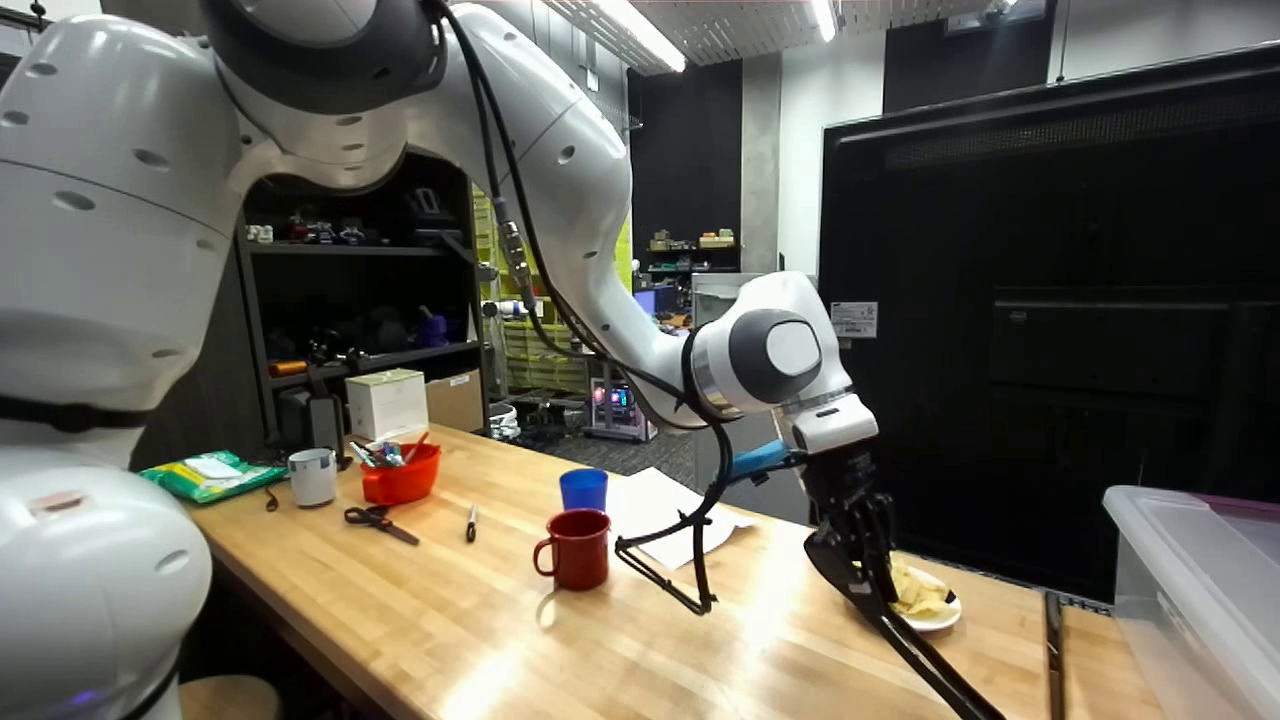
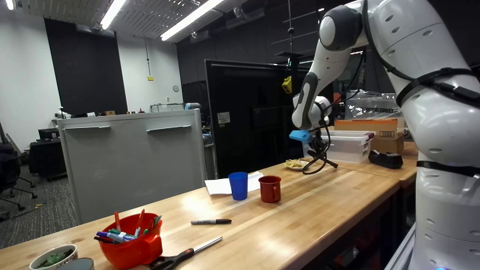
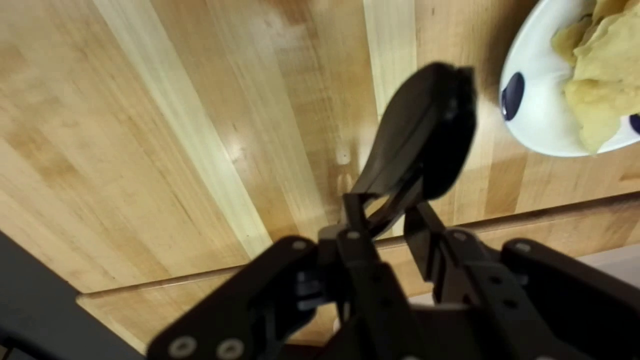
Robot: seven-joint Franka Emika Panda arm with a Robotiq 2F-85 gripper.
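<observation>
My gripper is shut on a black utensil (image 3: 414, 129) that looks like tongs. In the wrist view its rounded, overlapping ends reach forward between the fingers, above the bare wood. From exterior view 1, long dark arms of the utensil (image 1: 930, 666) slant down to the lower right of the gripper (image 1: 861, 546). A white plate with dark spots (image 3: 528, 129) holds yellow chips (image 3: 606, 78); it sits beside the utensil, apart from it in the wrist view. In exterior view 1 the gripper partly covers the plate.
A red mug (image 1: 578, 550), a blue cup (image 1: 584, 488) and white paper (image 1: 660, 504) stand or lie mid-table. Scissors (image 1: 381, 523), a marker (image 2: 211, 221) and a red pen holder (image 1: 402, 478) are farther off. A clear bin (image 1: 1188, 588) borders the far end. Front wood is clear.
</observation>
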